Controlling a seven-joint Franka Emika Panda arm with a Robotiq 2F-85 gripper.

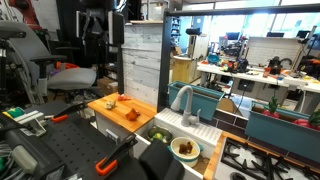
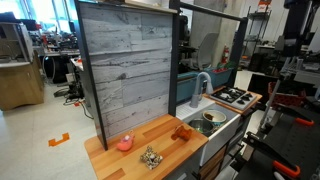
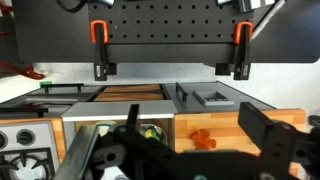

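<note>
High at the upper left of exterior view 1 hangs my gripper (image 1: pixel 102 42), well above the counter. In the wrist view my gripper shows its two dark fingers spread apart, with nothing seen between them. On the wooden counter lie an orange-red item (image 2: pixel 183 132), a pink item (image 2: pixel 125 143) and a pale yellowish clump (image 2: pixel 150 157). The sink (image 1: pixel 200 131) holds a bowl (image 1: pixel 185 150) with something brown in it; green items (image 1: pixel 158 134) sit in its left part.
A grey faucet (image 1: pixel 184 99) rises behind the sink. The pale stove with black grates (image 1: pixel 250 160) stands to its right. A tall whitewashed wood panel (image 2: pixel 130 75) borders the counter. Teal planters (image 1: pixel 284 129) line the back. A black table (image 1: pixel 75 145) fills the near left.
</note>
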